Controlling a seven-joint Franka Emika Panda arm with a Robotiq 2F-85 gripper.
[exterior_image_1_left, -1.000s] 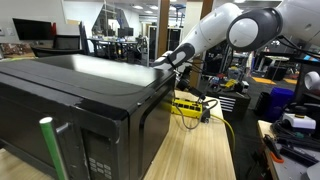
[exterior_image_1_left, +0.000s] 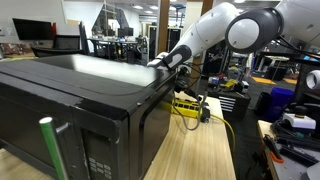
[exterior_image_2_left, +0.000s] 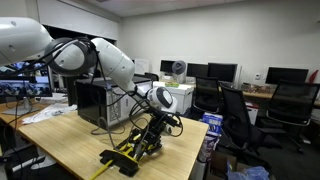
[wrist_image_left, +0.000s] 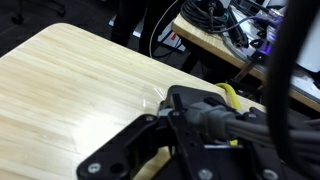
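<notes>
In the wrist view my gripper reaches in from the bottom, its fingers close together. A bundle of grey strands, cable-like (wrist_image_left: 245, 128), runs right from its fingertips, and the fingers appear shut on it; the exact contact is hidden. A yellow and black object (exterior_image_2_left: 118, 160) lies on the wooden table (exterior_image_2_left: 62, 135) below the gripper (exterior_image_2_left: 155, 128), with dark cables looping around it. In exterior view 1 the yellow part (exterior_image_1_left: 186, 107) shows beyond the large black box, near the table's far end.
The large black box (exterior_image_1_left: 75, 90) fills the left of exterior view 1. Bare table (wrist_image_left: 70, 100) lies left of the gripper in the wrist view. Beyond its edge stands another table with cables (wrist_image_left: 205, 15). Office chairs (exterior_image_2_left: 240, 120) are behind.
The arm has shifted slightly to the left in exterior view 1, and the dark cables around the gripper have moved a little. The yellow object and the black box stay where they were.
</notes>
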